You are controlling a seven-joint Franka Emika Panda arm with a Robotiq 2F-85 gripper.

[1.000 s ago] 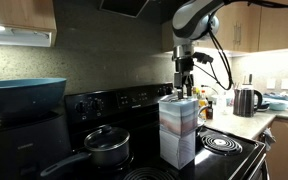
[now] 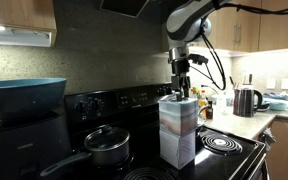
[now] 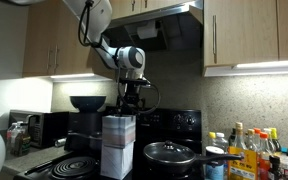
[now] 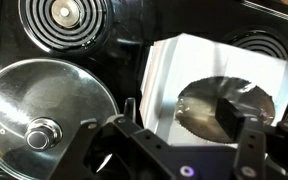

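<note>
Two white boxes, the upper one with a blue and pink band, stand stacked on the black stove. Directly over the upper box's top hangs my gripper (image 2: 180, 92), close to the upper rim; contact cannot be made out. In the wrist view the upper box's top (image 4: 199, 58) has a brownish, shiny oval patch (image 4: 199, 110), which may be an opening. The fingers (image 4: 227, 112) are spread apart there, and nothing shows between them. From exterior view 2, the gripper (image 3: 131, 104) also appears at the upper box's top.
Left of the boxes, a glass-lidded pot (image 2: 107, 148) sits on the stove. A frying pan (image 3: 171, 154) lies on another burner, bottles (image 3: 246, 150) stand at the right, and a large blue bowl (image 2: 24, 97) is at far left. One front burner (image 3: 77, 167) is bare.
The arm has shifted slightly left and the gripper has come a little lower over the boxes. The boxes and the pot have stayed where they were.
</note>
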